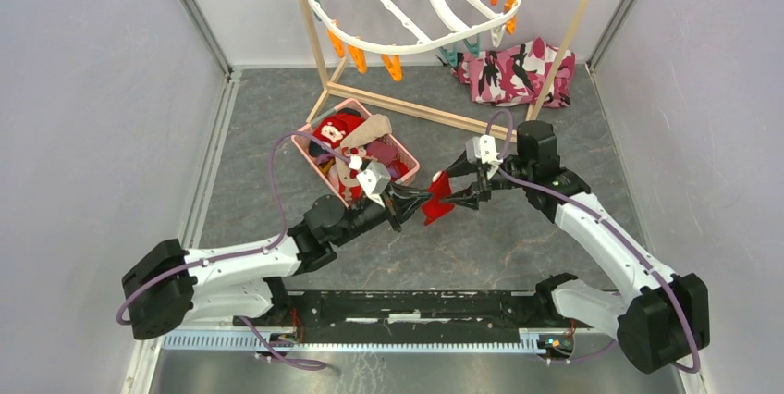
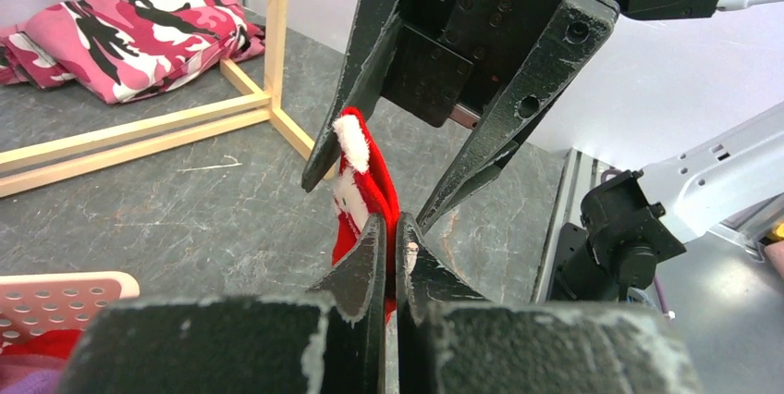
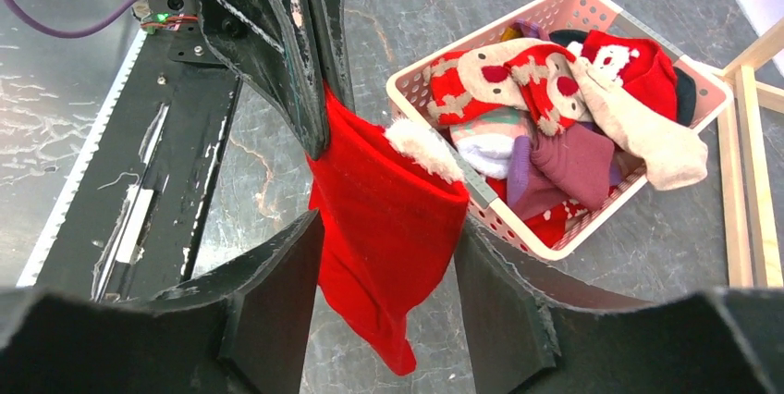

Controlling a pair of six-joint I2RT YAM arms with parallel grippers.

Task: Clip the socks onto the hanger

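Note:
A red sock [image 1: 437, 200] with a fluffy white patch hangs from my left gripper [image 1: 427, 198], which is shut on one edge of it. In the right wrist view the red sock [image 3: 388, 218] spans the gap between the fingers of my right gripper, its lower end dangling below. Those fingers stand apart, one on each side; whether either touches the cloth I cannot tell. In the left wrist view the right gripper has its fingers either side of the sock [image 2: 370, 181]. The white oval hanger [image 1: 444, 45] with orange and teal clips is at the top.
A pink basket [image 1: 408, 153] holding several socks stands behind the left gripper. The wooden frame [image 1: 421, 113] crosses the floor behind, and a pink camouflage cloth [image 1: 508, 80] lies at the back right. Open floor surrounds the grippers.

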